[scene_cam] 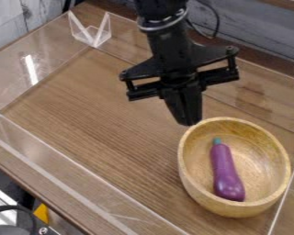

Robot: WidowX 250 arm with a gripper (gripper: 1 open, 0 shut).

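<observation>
A round beige bowl [204, 195] sits at the lower right with a purple eggplant [226, 176] lying in it, its green stem end toward the back. My black gripper [186, 116] is raised above the table, up and to the left of the bowl, its body filling the upper middle. It looks shut, with nothing seen held at its tip.
The wooden table [82, 138] is clear to the left. A clear plastic stand [91, 30] stands at the back left. A dark edge and cables are at the lower left corner. A wall runs along the back right.
</observation>
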